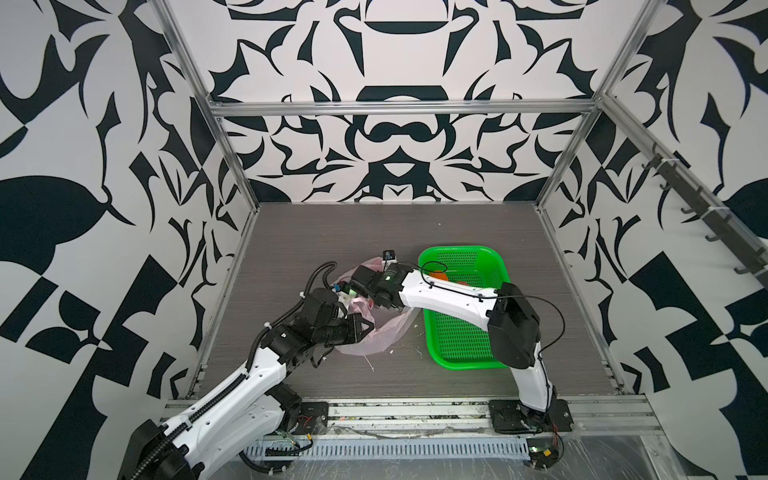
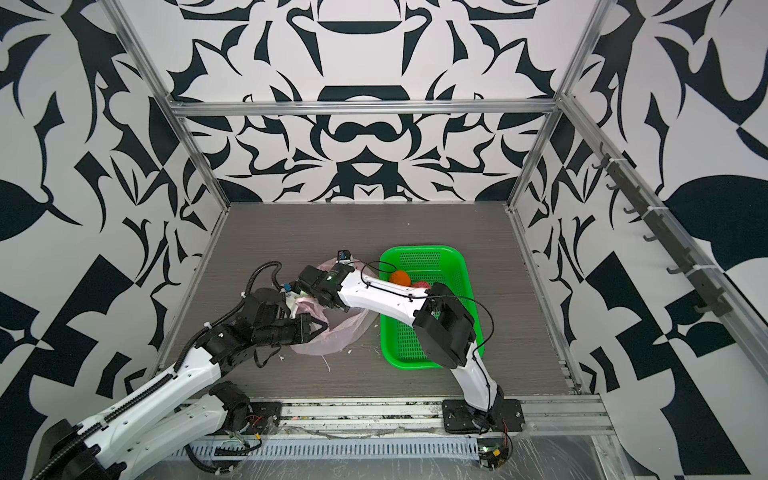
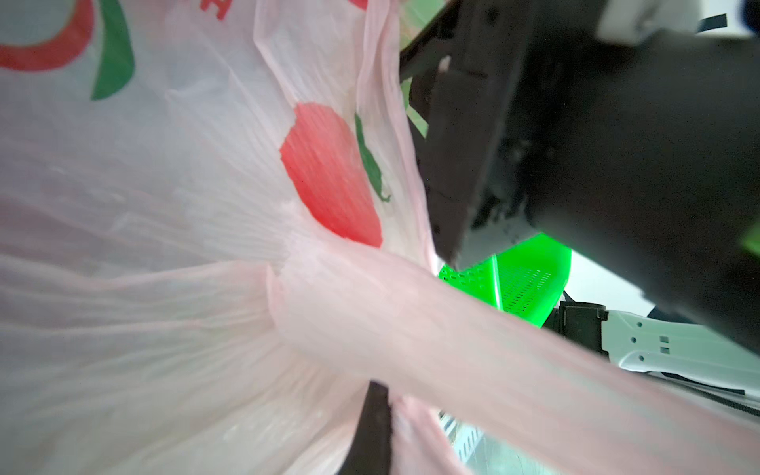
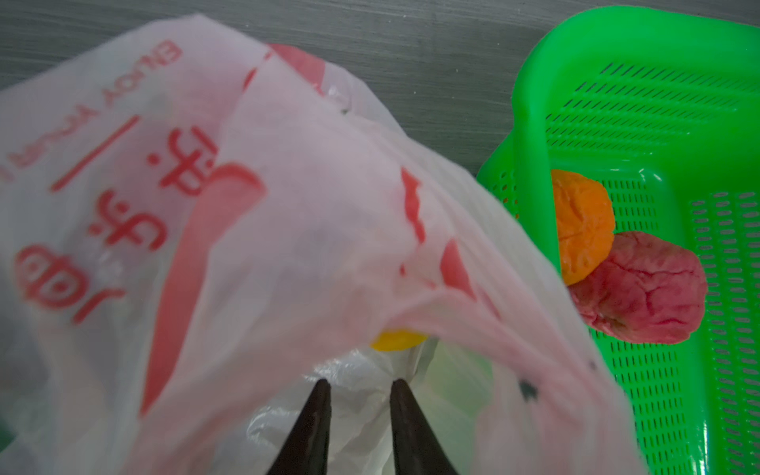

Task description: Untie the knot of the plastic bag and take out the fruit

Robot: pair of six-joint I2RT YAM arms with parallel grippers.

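Observation:
The pink plastic bag with red print lies left of the green basket, pulled open under both arms. My left gripper is at the bag's mouth; its wrist view is mostly filled by bag plastic, and it looks shut. My right gripper reaches over the bag with dark fingertips among the plastic; what sits between them is not clear. A small yellow piece, apparently fruit, shows inside the bag.
The green basket holds an orange fruit and a wrinkled red fruit. The table is clear behind and to the left of the bag.

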